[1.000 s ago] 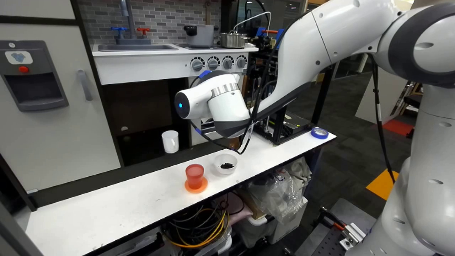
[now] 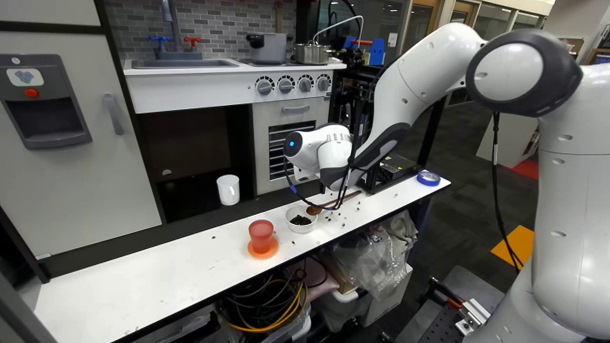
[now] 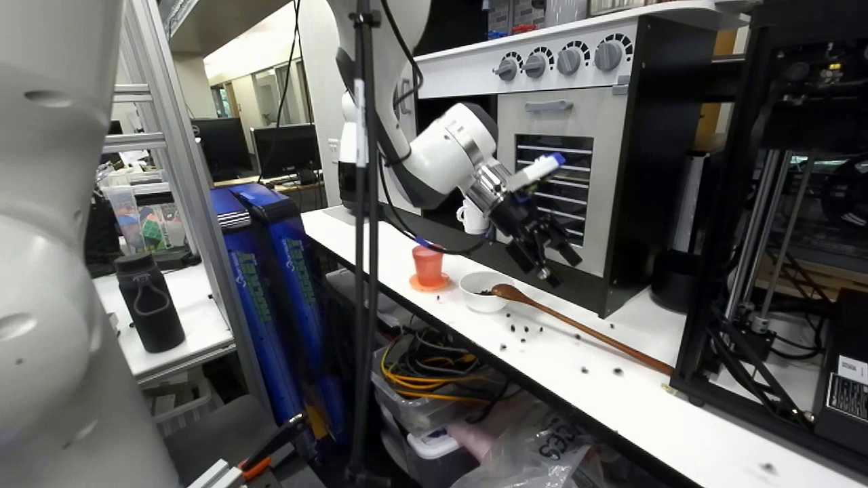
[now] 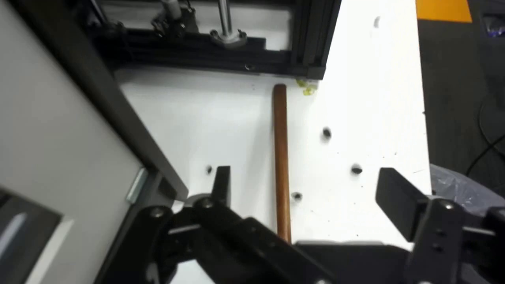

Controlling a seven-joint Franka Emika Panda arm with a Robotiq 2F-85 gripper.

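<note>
A long brown wooden spoon lies across the counter, its head at the rim of the white bowl. In the wrist view the spoon's handle runs between the spread fingers, untouched by them as far as shows. My gripper hangs above the counter over the spoon, open and holding nothing. Dark bean-like bits sit in the bowl, and several loose ones are scattered around the handle. The arm hides my gripper in exterior view 1.
Left of the bowl, a red cup stands on an orange saucer. The oven front and a black metal frame border the workspace. A white mug is behind the counter. The counter's left stretch is mostly clear.
The arm has moved right and back in exterior view 1. The spoon's head, not at the bowl a second ago, now rests there. Dark bits now lie scattered on the counter.
</note>
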